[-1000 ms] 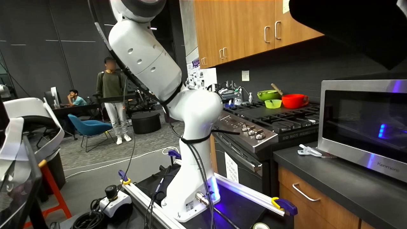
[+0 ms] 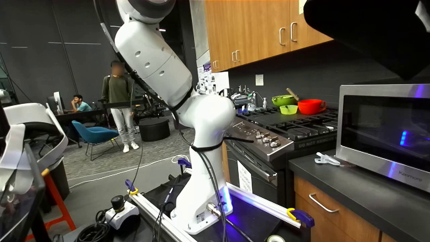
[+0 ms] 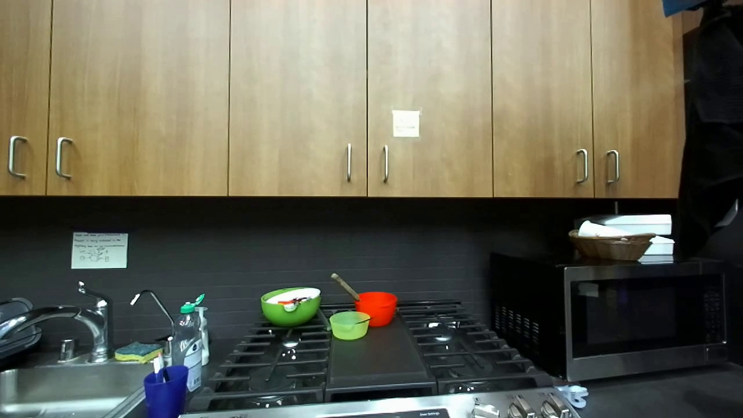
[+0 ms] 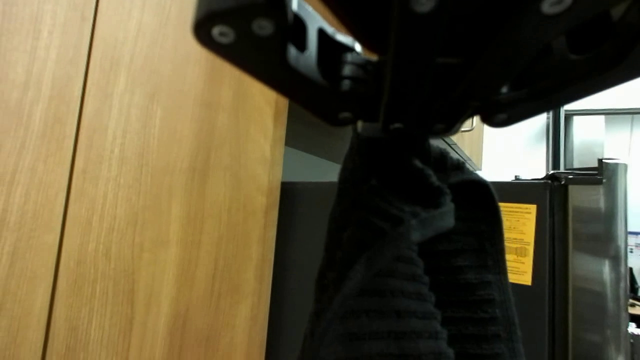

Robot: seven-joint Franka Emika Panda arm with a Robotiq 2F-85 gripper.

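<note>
A dark ribbed cloth hangs in folds from my gripper, whose fingers are shut on its top end in the wrist view. The same black cloth drapes down the right edge of exterior view 2, in front of the last cabinet and reaching the level of the microwave. In exterior view 1 the cloth fills the upper right corner, its lower tip above the microwave. The gripper itself is outside exterior view 1.
Wooden cabinets run along the wall, with one panel close to the gripper's left in the wrist view. On the microwave sits a wicker basket beside white boxes. A green bowl and red pot stand on the stove.
In exterior view 1 the hanging cloth has shifted slightly down and to the left, covering a little more of the cabinet's corner. The arm's visible links look unmoved.
</note>
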